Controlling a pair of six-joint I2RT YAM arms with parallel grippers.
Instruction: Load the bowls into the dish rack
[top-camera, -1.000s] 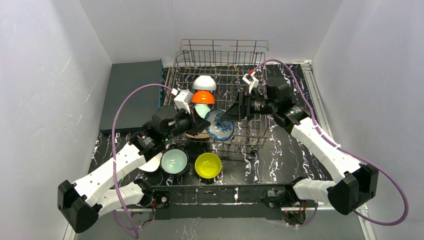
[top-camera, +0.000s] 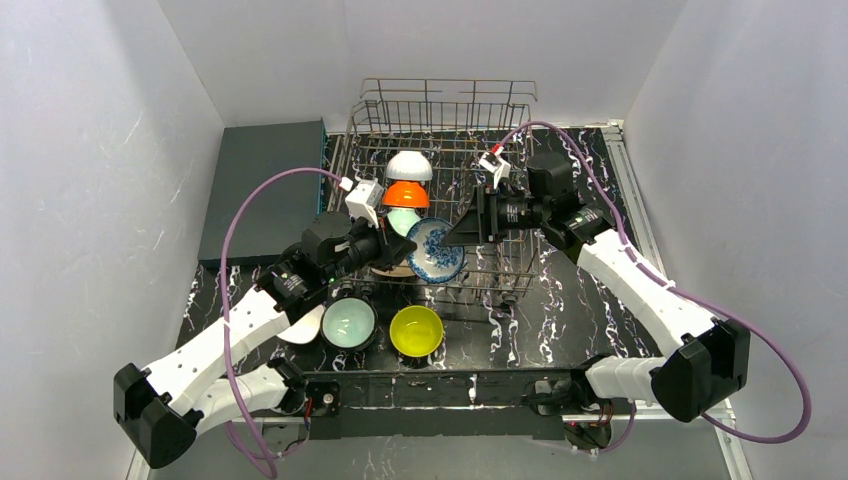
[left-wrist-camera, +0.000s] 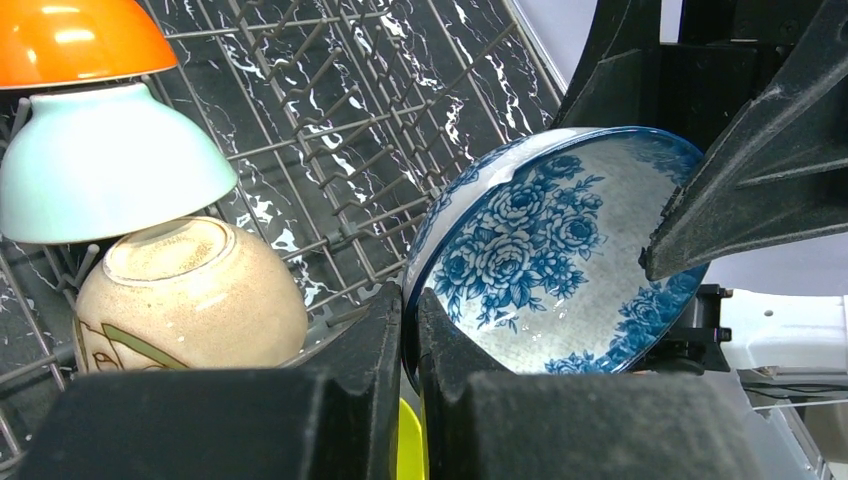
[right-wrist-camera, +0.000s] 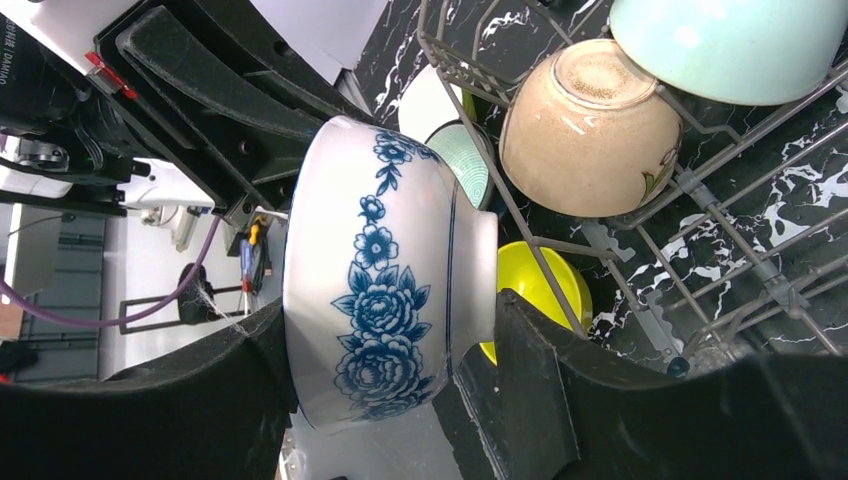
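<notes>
A blue floral bowl (top-camera: 437, 258) hangs tilted over the rack between my grippers. My left gripper is shut on its rim. My right gripper is around the same bowl (right-wrist-camera: 385, 260), one finger on each side; whether it grips firmly is unclear. Along the rack (top-camera: 480, 280) stand a white bowl (top-camera: 410, 166), an orange bowl (left-wrist-camera: 75, 45), a mint bowl (left-wrist-camera: 110, 170) and a beige bowl (left-wrist-camera: 190, 300), all turned over or on edge.
In front of the rack are a yellow bowl (top-camera: 416, 331), a mint bowl with dark outside (top-camera: 348, 322) and a white bowl (top-camera: 300, 330). A dark board (top-camera: 250, 185) lies at the left. The rack's right part looks empty.
The bowl and both grippers have shifted very slightly to the left over the last second. The bowls in and before the rack are unchanged.
</notes>
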